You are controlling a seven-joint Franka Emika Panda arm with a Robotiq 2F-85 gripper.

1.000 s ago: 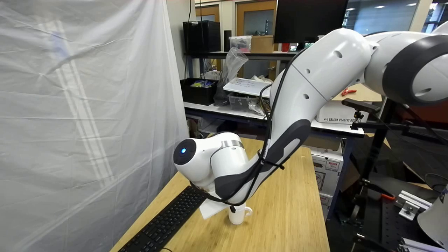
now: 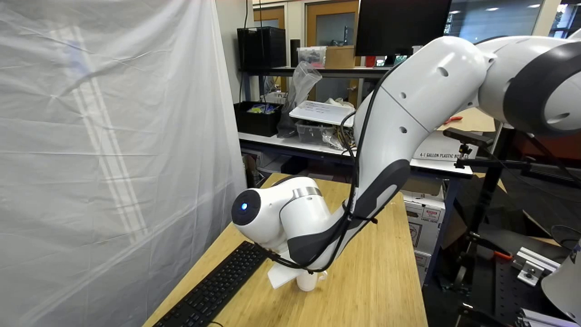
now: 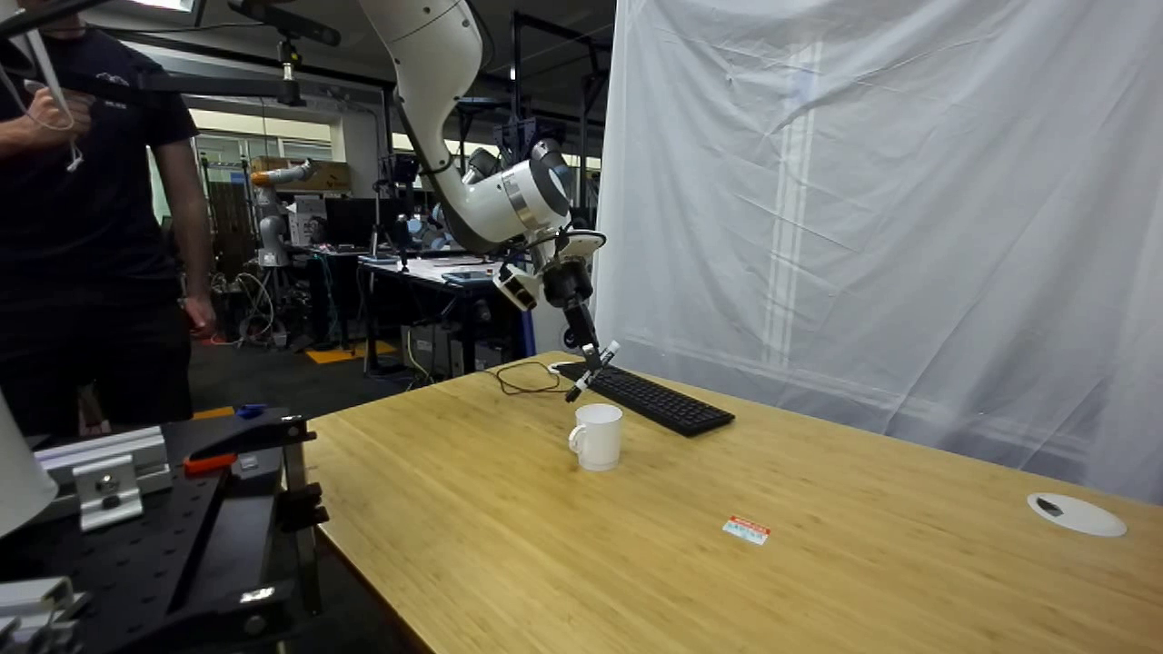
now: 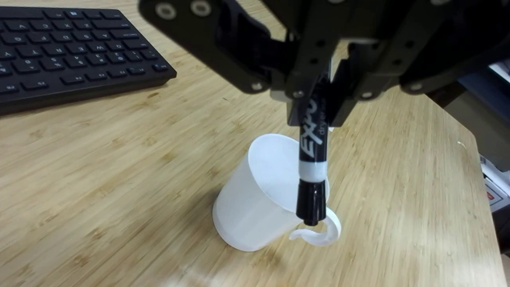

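Observation:
In the wrist view a black Expo marker (image 4: 313, 165) with a white band is clamped between the fingers of my gripper, its capped end pointing down the picture. The white mug (image 4: 244, 208) stands upright on the table, and the marker's cap overlaps its rim and handle in that view. From exterior view 2, the gripper (image 3: 591, 354) is above and behind the mug (image 3: 597, 438), with the marker (image 3: 600, 371) held at a slant higher than the rim. Exterior view 1 shows only the lower part of the mug (image 2: 306, 281); the arm hides the gripper there.
A black keyboard (image 3: 665, 399) lies behind the mug, near the curtain (image 3: 872, 240). A small red-and-white label (image 3: 748, 530) and a white disc (image 3: 1076, 516) are on the wooden table (image 3: 654, 578). Much of the tabletop in front is clear.
In exterior view 1 the arm's wrist has moved a little right and slightly down, covering more of the mug. The mug and keyboard have not moved.

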